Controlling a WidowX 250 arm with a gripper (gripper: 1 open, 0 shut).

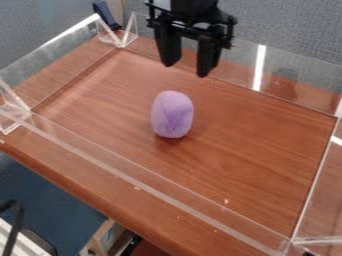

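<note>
A purple, egg-shaped object [173,114] rests on the wooden table surface [234,155], near the middle. My black gripper [187,58] hangs above and behind it in the upper middle of the view, fingers pointing down and spread open, with nothing seen between them. Its upper part is cut off by the frame's top edge.
Clear plastic walls [160,194] border the table on all sides, with corner pieces at the left and back left. The wooden table around the purple object is bare. A small dark blue item [106,15] is at the back left, outside the walls.
</note>
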